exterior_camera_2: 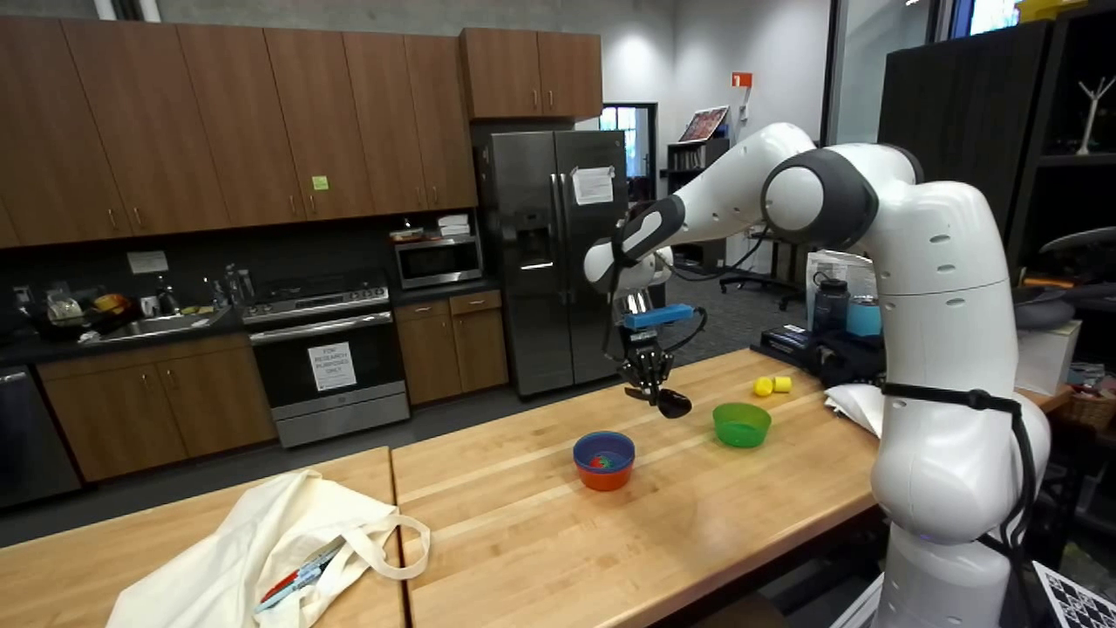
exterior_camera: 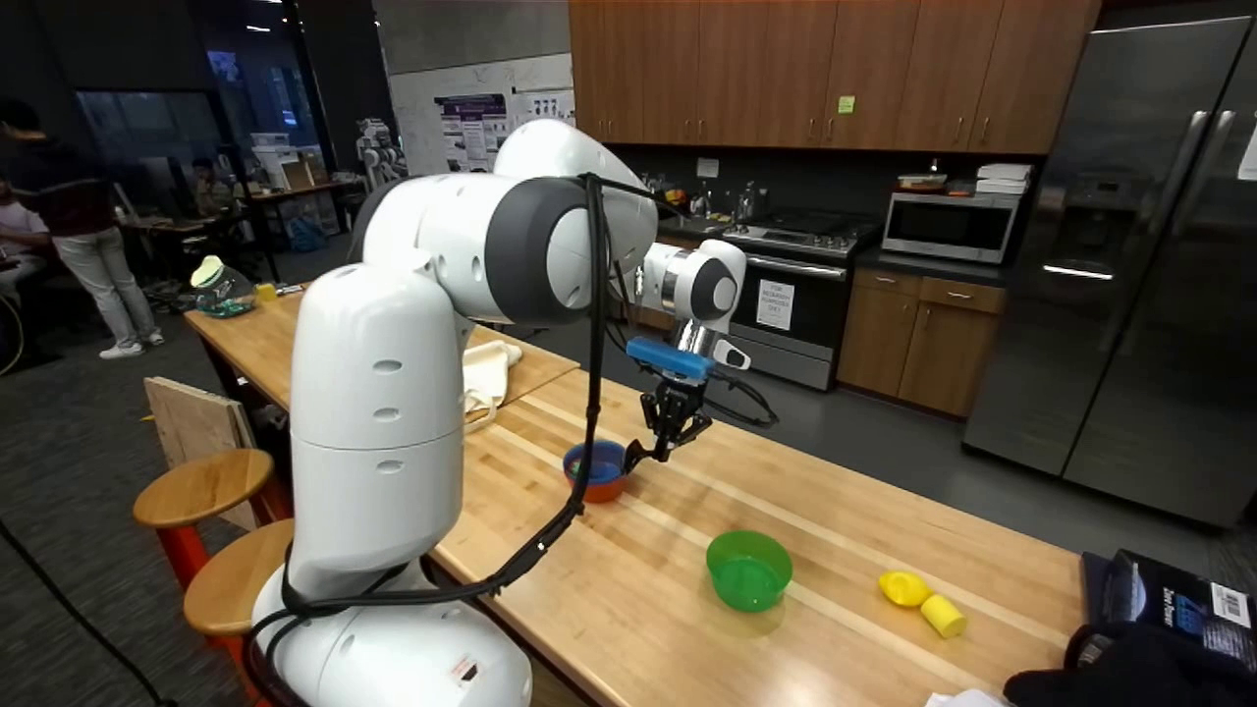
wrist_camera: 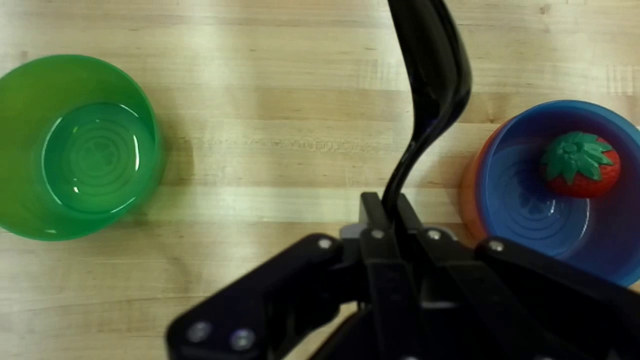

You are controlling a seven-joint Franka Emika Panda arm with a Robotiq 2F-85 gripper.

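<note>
My gripper is shut on the thin part of a black spoon (wrist_camera: 429, 90), whose wide end points away from the fingers in the wrist view. To the right there is a blue bowl (wrist_camera: 522, 204) nested in an orange-red bowl (wrist_camera: 474, 189), and a red toy strawberry (wrist_camera: 585, 168) with green leaves lies inside the blue one. The green bowl (wrist_camera: 99, 162) on the left is empty. In the second exterior view the spoon (exterior_camera_2: 674, 403) hangs above the table, between the blue bowl (exterior_camera_2: 603, 448) and the green bowl (exterior_camera_2: 742, 424).
A yellow lemon-like object (exterior_camera: 904, 588) and a yellow cylinder (exterior_camera: 944, 615) lie on the table past the green bowl. A cloth bag (exterior_camera_2: 251, 555) with pens covers part of the adjoining table. Dark items (exterior_camera: 1161, 625) crowd one table end. Bare wood separates the bowls.
</note>
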